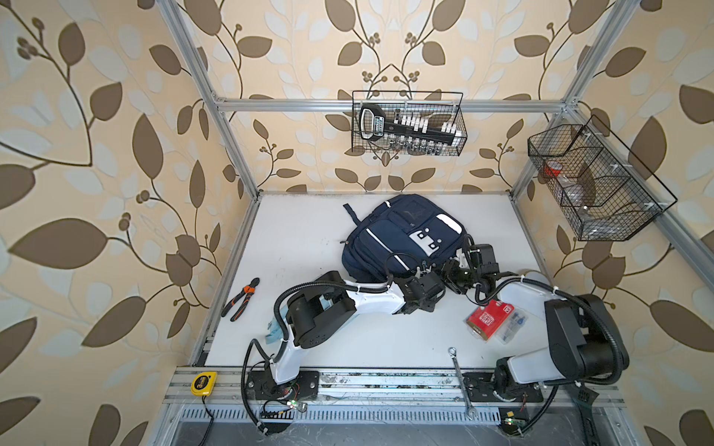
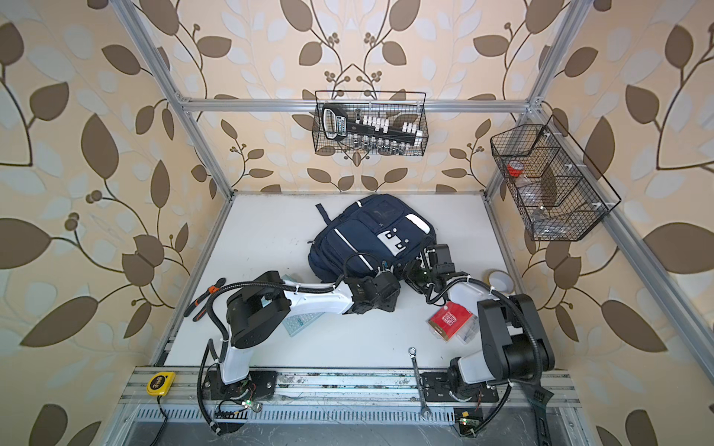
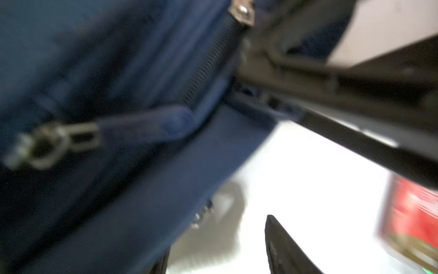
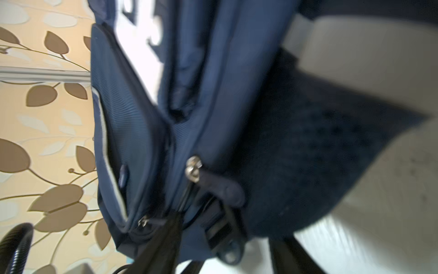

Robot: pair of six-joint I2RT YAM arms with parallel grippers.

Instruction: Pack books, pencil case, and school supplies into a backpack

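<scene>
The navy backpack (image 1: 398, 230) lies on the table with both grippers at its lower front edge. My left gripper is open below a zipper puller (image 3: 141, 123) and the bag's edge, which fill the blurred left wrist view. My right gripper is open at the backpack's zipped side, with a zipper puller (image 4: 219, 185) and a dark strap end at its fingers. A red pack (image 1: 489, 318) and a clear case (image 1: 511, 327) lie between the arms. A light blue item (image 2: 301, 323) lies partly hidden under the left arm.
Pliers (image 1: 239, 301) lie at the left, a wrench (image 1: 459, 379) at the front edge and a tape measure (image 1: 203, 383) on the front rail. Wire baskets (image 1: 409, 122) hang on the back and right frame. The table's back left is clear.
</scene>
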